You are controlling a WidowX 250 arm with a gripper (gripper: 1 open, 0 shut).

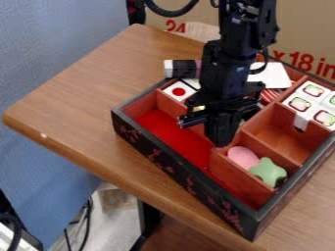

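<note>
A black gripper [216, 124] hangs from the arm into the middle of a dark box [157, 169] with red-orange compartments, over the border between the empty red left section and the right compartments. Whether it is open or shut, or holds anything, is hidden by its own body. A pink piece [242, 157] and a light green piece [267, 172] lie in the front compartment. A white piece with a red dot [178, 91] is at the back left, and white tiles [316, 104] fill the right compartment.
The wooden table [92, 88] is clear left of the box. A cardboard box [307, 44] stands behind. Cables [78, 221] hang below the table's edge at the lower left.
</note>
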